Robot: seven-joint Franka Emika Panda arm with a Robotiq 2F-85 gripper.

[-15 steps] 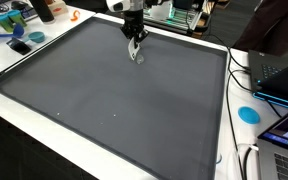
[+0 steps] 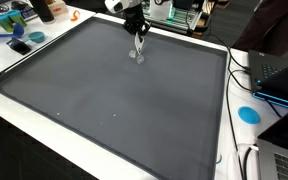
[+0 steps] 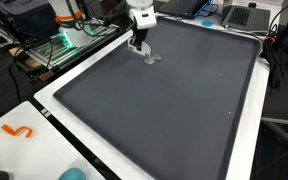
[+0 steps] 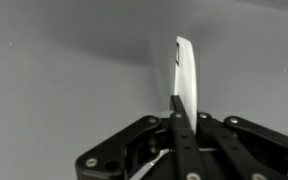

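Note:
In the wrist view a thin white strip (image 4: 186,75) with a small dark mark near its tip sticks out from between the black fingers of my gripper, which is shut on it. From outside, the gripper (image 2: 138,36) hangs close above the far edge of the dark grey board. The white piece (image 2: 138,44) points down from it, and the same white piece (image 3: 139,46) shows near the top middle in the second exterior view. Pale patches (image 2: 137,57) lie just below it; whether they are an object or a reflection I cannot tell.
The dark grey board (image 2: 114,100) is otherwise almost bare, with a white table margin (image 3: 69,125) around it. A blue disc (image 2: 249,115) and laptops (image 2: 279,80) stand at the right. Green and blue items (image 2: 21,46) sit at the far left.
My gripper and the white piece have shifted slightly to the right in the first exterior view. The rest of the scene looks the same.

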